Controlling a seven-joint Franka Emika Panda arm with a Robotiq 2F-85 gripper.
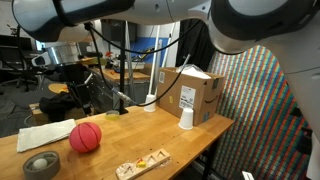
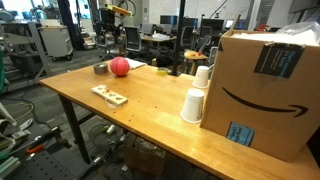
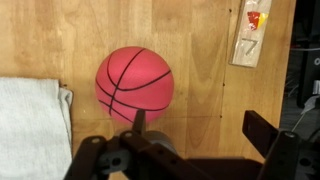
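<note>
A red ball with black seam lines (image 3: 135,84) rests on the wooden table, in full view from the wrist except for its lower edge by a finger. My gripper (image 1: 84,104) hangs above the table's back left part, higher than the ball (image 1: 85,137). In the wrist view the gripper is open, its dark fingers wide apart and bare wooden table showing between their tips. A grey tape roll (image 1: 40,165) lies left of the ball. Behind it, a folded white cloth (image 1: 45,136) is spread flat.
A light wooden strip with small coloured pieces (image 1: 143,165) lies near the front edge. Toward the right stand white cups (image 2: 192,105) and a big cardboard box (image 2: 260,95). A small yellowish roll (image 1: 112,114) sits at the back. The table's middle is clear.
</note>
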